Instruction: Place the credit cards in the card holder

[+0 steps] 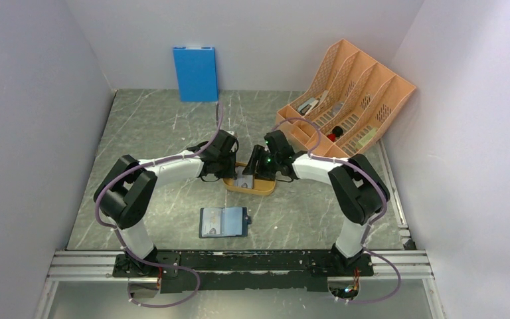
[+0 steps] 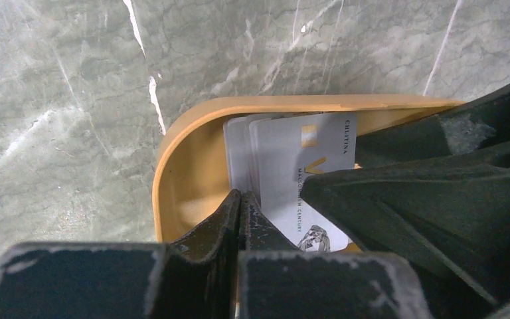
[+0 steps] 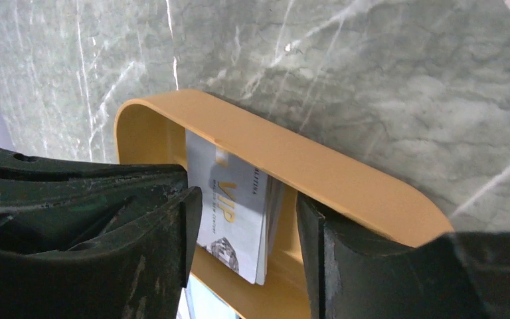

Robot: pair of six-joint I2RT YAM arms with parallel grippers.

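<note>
Grey VIP credit cards (image 2: pixel 305 173) lie overlapped in a tan tray (image 2: pixel 163 176); one edge sticks out at left beneath the top card. My left gripper is shut, its tips pinched together at the lower card's (image 2: pixel 238 149) left edge. Above the tray, my right gripper stands open, one finger (image 3: pixel 192 212) over the top card and the other past its far edge. Nearer the front lies the card holder (image 1: pixel 245 232), spread open, dark blue, with a grey card (image 1: pixel 211 224) showing in its left half.
Behind the arms, a blue board (image 1: pixel 196 73) leans on the back wall. A peach sorting rack (image 1: pixel 372 100) with small items fills the back right. The tabletop around the card holder is clear.
</note>
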